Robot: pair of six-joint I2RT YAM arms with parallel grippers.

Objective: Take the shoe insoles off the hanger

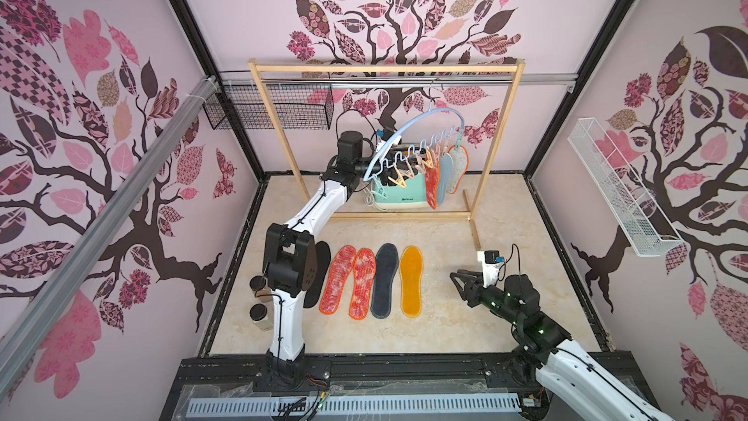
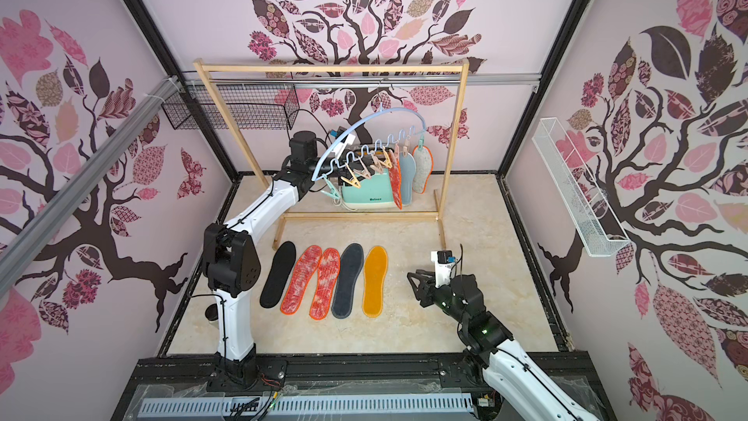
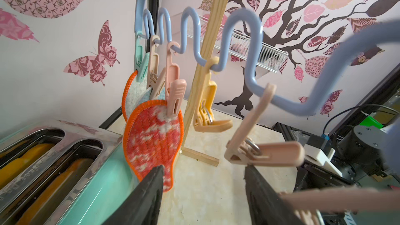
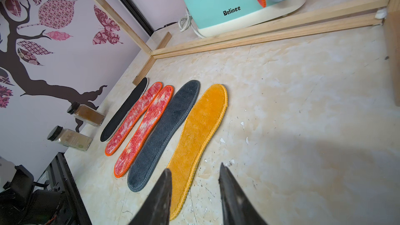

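A blue hanger [image 1: 420, 114] with clothespins hangs tilted under the wooden bar. In the top left view a red insole [image 1: 431, 184], a blue-grey insole [image 1: 445, 179] and a pale insole with orange edge [image 1: 459, 167] hang clipped at its right end. In the left wrist view the red insole [image 3: 154, 137] hangs beyond my left gripper, whose fingers stand apart with nothing visible between them. A loose pink clip [image 3: 266, 150] hangs close to it. My right gripper is open and empty over the bare table.
On the table lie a yellow insole [image 4: 202, 120], a dark grey insole [image 4: 166, 129], two red insoles [image 4: 143, 129] and a black insole [image 4: 125, 108]. A toaster [image 4: 225, 0] stands behind the rack's lower rail [image 4: 266, 27]. The table's right side is clear.
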